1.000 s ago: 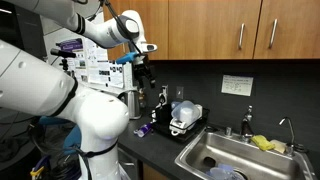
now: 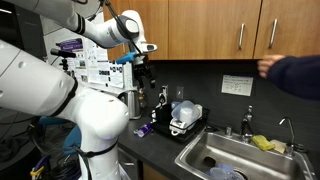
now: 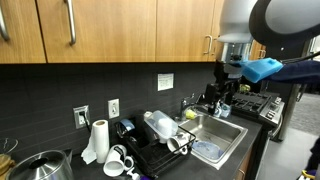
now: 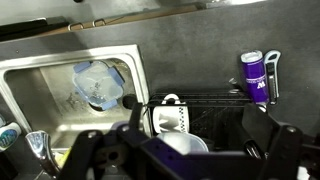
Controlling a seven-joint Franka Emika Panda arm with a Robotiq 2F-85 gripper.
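Observation:
My gripper is high above the counter, over the black dish rack (image 4: 205,101). Its two dark fingers stand wide apart at the bottom of the wrist view, and nothing shows held between them. Below, a white mug (image 4: 171,119) lies in the rack beside a pale round dish (image 4: 184,143), partly hidden by the gripper. A purple can (image 4: 255,78) lies on the dark counter outside the rack, with a silver tool (image 4: 272,72) alongside it. In exterior view 1 the gripper (image 2: 141,84) points down, well clear of everything.
Left in the wrist view is a steel sink (image 4: 139,62) holding a clear container (image 4: 98,85); its faucet (image 4: 40,145) stands at the edge. Wooden cabinets (image 2: 210,30) hang above the counter. A dark-sleeved arm (image 2: 295,75) reaches in from the right. Bare counter (image 4: 200,50) lies between.
A person's dark-sleeved arm and hand have come into exterior view 1 at the upper right. The robot arm and the dishes look unmoved.

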